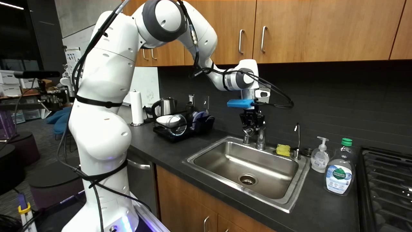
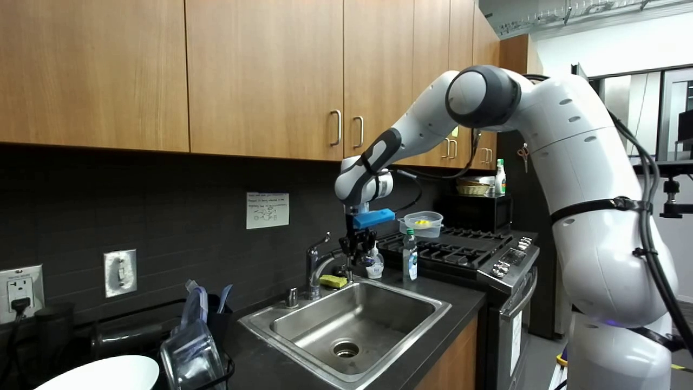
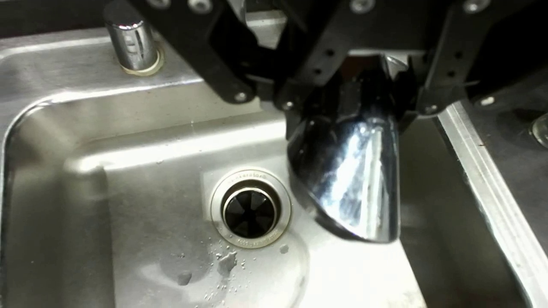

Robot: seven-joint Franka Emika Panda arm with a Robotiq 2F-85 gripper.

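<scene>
My black gripper is shut on the chrome faucet spout [image 3: 354, 179], whose wide end comes out below the fingers in the wrist view. In exterior view 1 the gripper [image 1: 253, 125] is at the back of the steel sink, in front of the faucet's upper part; the faucet body [image 1: 261, 140] shows beneath it. From the other side, in exterior view 2, the gripper [image 2: 357, 250] meets the end of the curved faucet [image 2: 313, 270]. The exact finger contact is hidden by dark linkages. No water stream shows in the sink [image 1: 247, 158].
A yellow sponge [image 1: 283, 150] and a thin side tap [image 1: 297, 135] stand right of the faucet. Farther right are a soap pump [image 1: 320, 158], a dish soap bottle [image 1: 340, 174] and the stove [image 1: 386, 185]. A dish rack [image 1: 181, 129] occupies the left counter.
</scene>
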